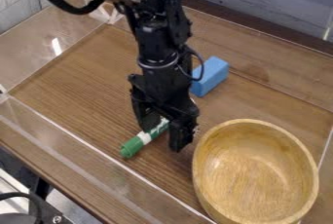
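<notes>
My black gripper [164, 119] is low over the table, its fingers open around the middle of a green marker [134, 145] with a white band. The marker lies diagonally on the wooden table, its upper part partly hidden under the gripper. A blue block [212, 72] sits behind the arm to the right, partly hidden by it.
A large tan bowl [254, 179] fills the front right. The left half of the wooden table [78, 87] is clear, bordered by a pale edge. A pale wall runs along the back.
</notes>
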